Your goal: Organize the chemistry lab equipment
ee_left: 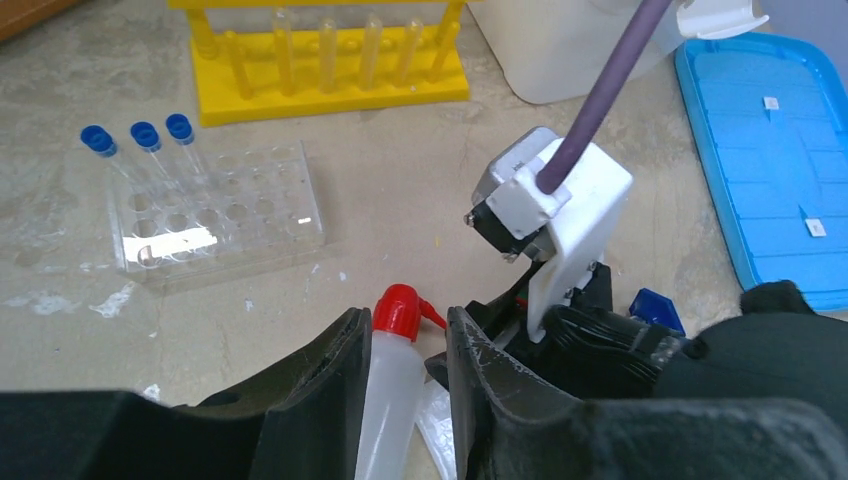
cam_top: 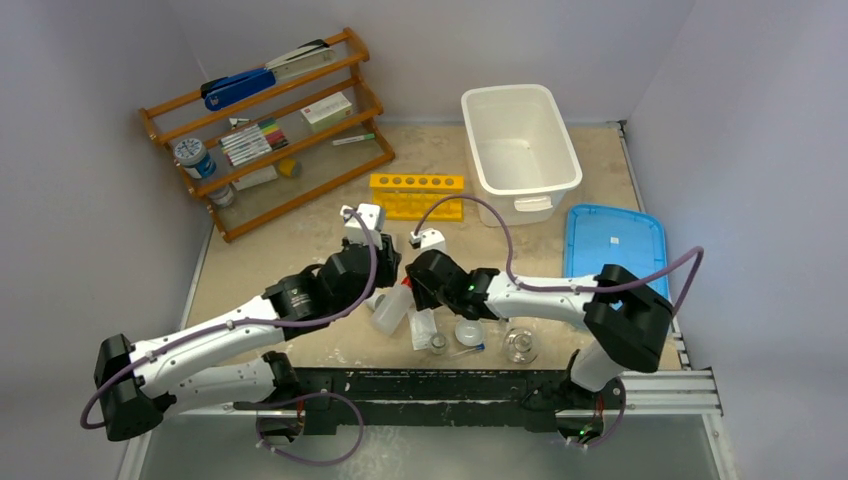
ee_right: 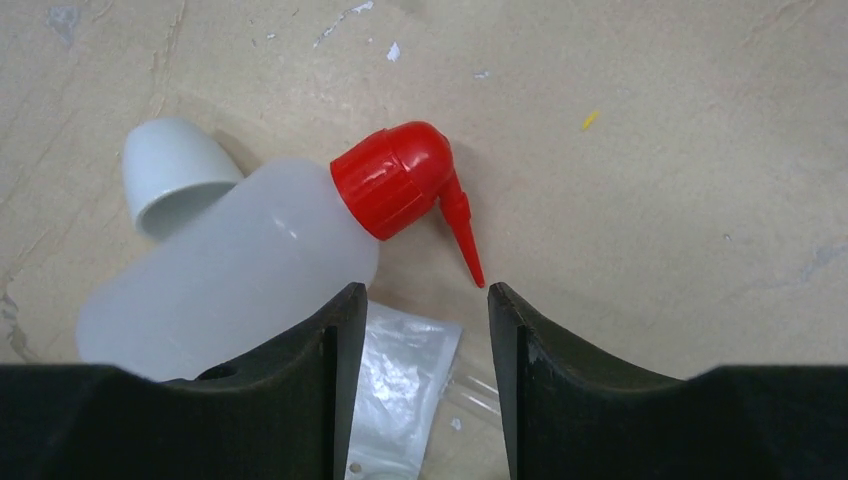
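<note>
A plastic wash bottle (ee_right: 230, 260) lies on the bench, its red nozzle cap (ee_right: 390, 180) pointing right, beside a small white cup (ee_right: 175, 175) and a clear bag (ee_right: 395, 380). My right gripper hangs open just over them, nothing between its fingers. My left gripper is part open, above the bottle and left of the right arm. A clear rack (ee_left: 215, 245) with blue-capped tubes stands behind, near a yellow test-tube rack (ee_left: 330, 95). Glassware (cam_top: 520, 345) lies at the front right.
A white bin (cam_top: 535, 190) stands at the back, a blue tray (cam_top: 615, 240) at the right, a wooden shelf (cam_top: 300, 200) with supplies at the back left. Both arms crowd the middle front.
</note>
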